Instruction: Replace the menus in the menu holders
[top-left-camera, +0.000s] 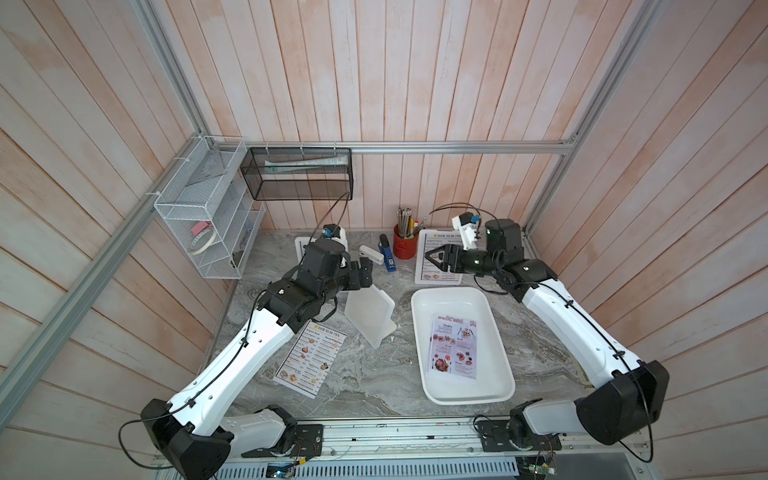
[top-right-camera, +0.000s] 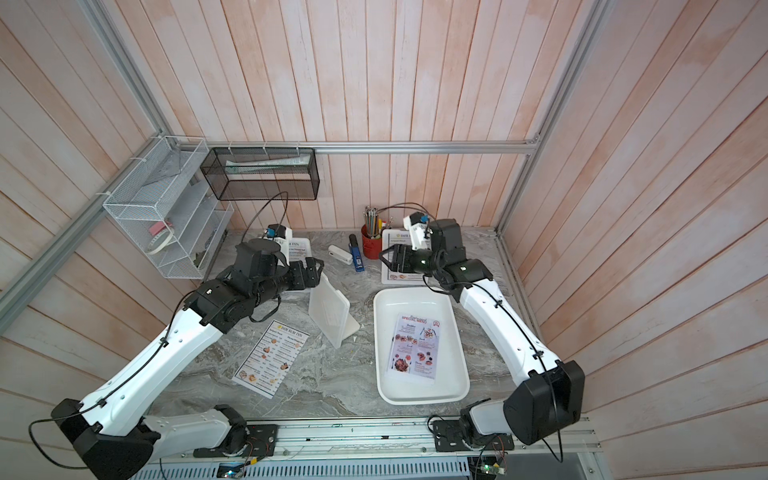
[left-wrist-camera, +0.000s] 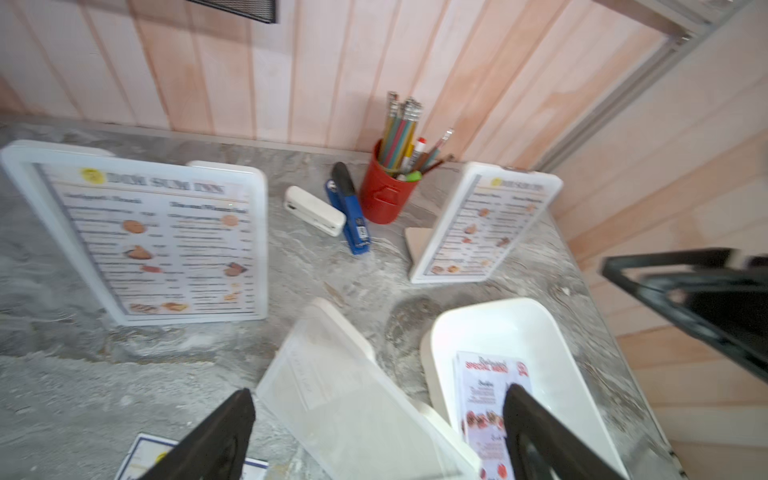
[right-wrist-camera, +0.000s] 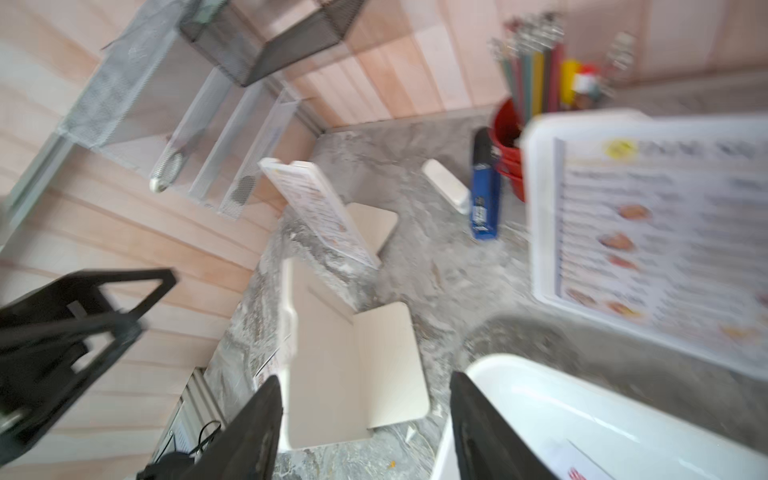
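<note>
An empty clear menu holder (left-wrist-camera: 352, 400) stands in the middle of the table. Two more holders carry DIM SUM INN menus: one at back left (left-wrist-camera: 160, 240), one at back right (left-wrist-camera: 488, 220). A loose DIM SUM INN menu (top-left-camera: 312, 358) lies flat at front left. In the white tray (top-left-camera: 504, 376) rests a purple-pink menu (top-left-camera: 453, 345). My left gripper is open above and behind the empty holder, nothing between its fingers. Part open and empty, my right gripper hangs above the table near the back-right holder.
At the back stand a red pencil cup (left-wrist-camera: 384, 192), a blue stapler (left-wrist-camera: 349, 209) and a white case (left-wrist-camera: 314, 210). Wire shelves (top-left-camera: 206, 208) and a black basket (top-left-camera: 297, 173) hang on the walls. Bare table lies around the loose menu.
</note>
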